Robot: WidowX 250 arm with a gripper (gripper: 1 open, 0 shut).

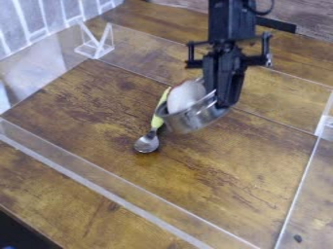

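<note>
A metal bowl (198, 118) with a white rounded object (185, 94) inside hangs above the wooden table, held at its right rim by the dark gripper (224, 95). The gripper looks shut on that rim, though its fingertips are hard to make out. A spoon (147, 143) with a pale green handle lies on the table just left of the bowl, its upper handle partly hidden behind it.
The wooden table (78, 117) is largely clear. A white bracket (95, 44) stands at the back left, and clear panels run along the left and right sides.
</note>
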